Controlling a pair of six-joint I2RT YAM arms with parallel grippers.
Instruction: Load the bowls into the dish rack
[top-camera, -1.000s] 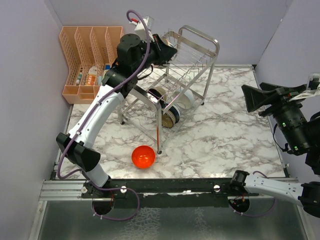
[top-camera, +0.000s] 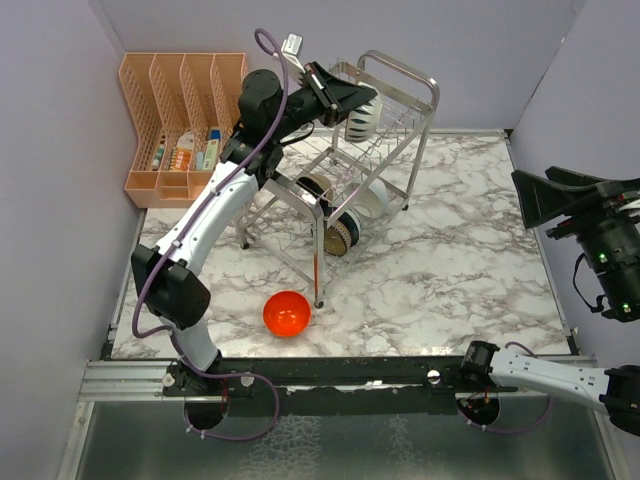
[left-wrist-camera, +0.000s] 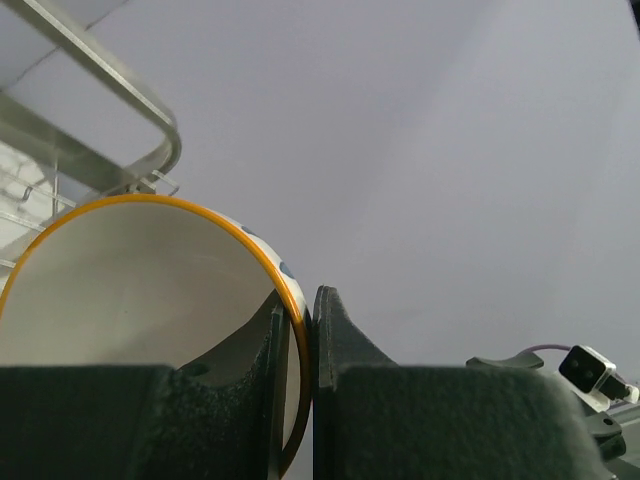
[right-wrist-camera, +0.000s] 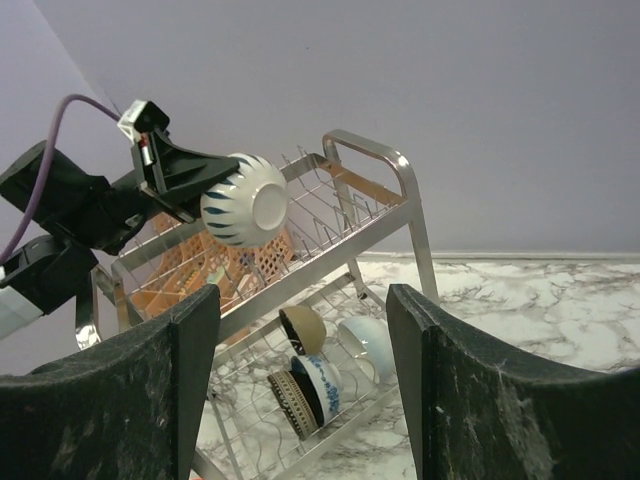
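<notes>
My left gripper (top-camera: 349, 93) is shut on the rim of a white patterned bowl (right-wrist-camera: 245, 205) with an orange edge, held over the upper tier of the metal dish rack (top-camera: 398, 75). Several bowls, among them a white one (right-wrist-camera: 368, 348) and a brown patterned one (right-wrist-camera: 295, 404), stand on the lower tier. A red bowl (top-camera: 286, 314) lies on the marble counter in front of the rack. My right gripper (top-camera: 530, 200) is open at the right side, nothing between its fingers.
A peach divided organizer (top-camera: 160, 100) stands at the back left. The counter right of the rack is bare. A dark beam runs along the front edge, and walls close in the sides and back.
My left gripper has moved rightward with the bowl over the upper tier, bringing more of it into view. My right gripper has shifted a little to the right.
</notes>
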